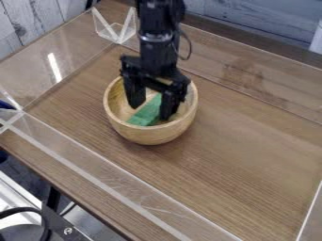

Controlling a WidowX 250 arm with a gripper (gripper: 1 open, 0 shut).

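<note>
My black gripper [152, 92] is down inside a round wooden bowl [150, 133] near the middle of the camera view, its fingers open around a green object [147, 115] lying in the bowl. The gripper hides part of that object and the bowl's back. I cannot tell whether the fingers touch it.
The wooden table [227, 169] is clear to the right and front of the bowl. A clear V-shaped plastic item [116, 26] stands at the back left. A black cable [32, 224] lies at the lower left. Walls border the back.
</note>
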